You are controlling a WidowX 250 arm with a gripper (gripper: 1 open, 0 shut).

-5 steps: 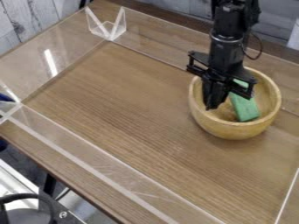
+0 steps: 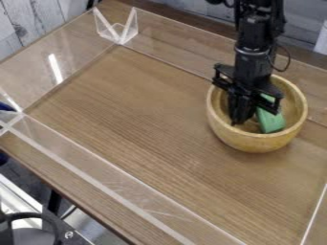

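The black robot arm reaches down from the top right, its gripper (image 2: 240,117) low inside a wooden bowl (image 2: 269,141) at the right of the table. A green object (image 2: 270,122) lies in the bowl, just right of the fingers and partly behind them. The fingers look close together; whether anything is between them is hard to see.
The wooden table (image 2: 115,124) is mostly clear to the left and in front. A clear plastic V-shaped piece (image 2: 117,33) is near the back left. A black object (image 2: 26,233) is at the lower left corner.
The gripper has moved a little and sits lower in the bowl, covering more of the green object. The bowl has not shifted.
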